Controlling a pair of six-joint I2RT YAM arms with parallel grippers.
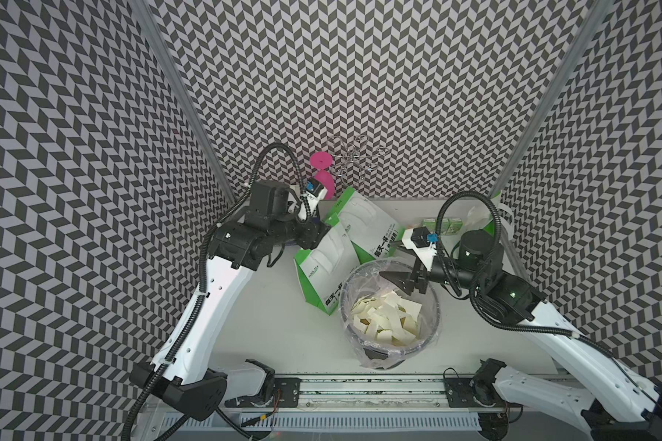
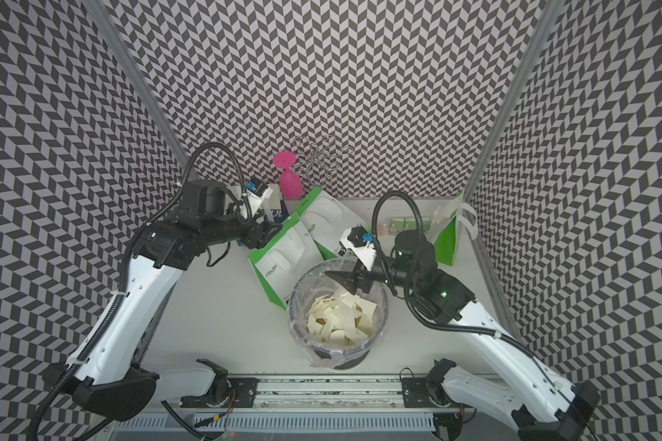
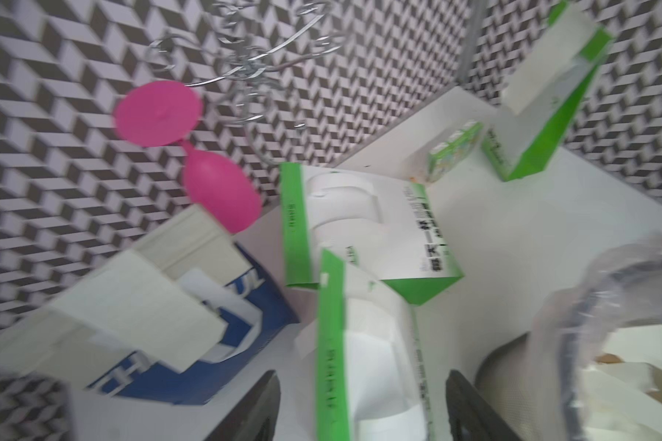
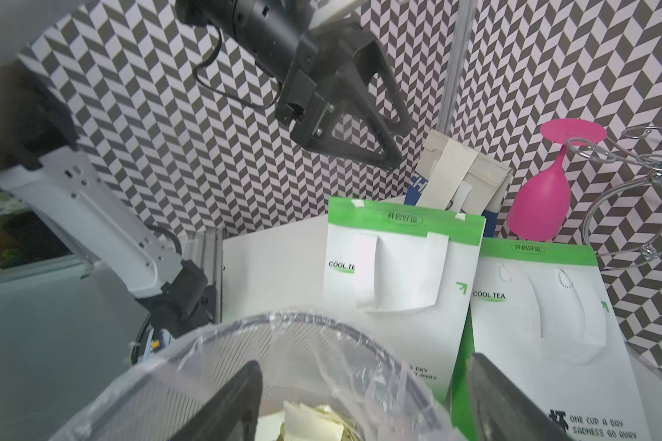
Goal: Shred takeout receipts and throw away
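Torn pale paper pieces (image 1: 386,317) lie in the round bin (image 1: 435,323), which has a clear liner. A blue-and-beige bag (image 3: 235,345) carries a pale paper strip (image 3: 158,308). Two white-and-green bags, a nearer one (image 3: 378,352) and a farther one (image 3: 375,220), stand beside the bin, and a third white-and-green bag (image 2: 446,242) is at the right. Above the nearer bag, my left gripper is open and empty. Over the bin's back rim hangs my right gripper, its fingers apart with no paper seen between them.
At the back stand a pink goblet-like object (image 1: 322,180) and a wire rack (image 1: 356,158). Small green packs (image 2: 408,225) sit at the back right. Bare table (image 1: 264,316) shows left of the bin.
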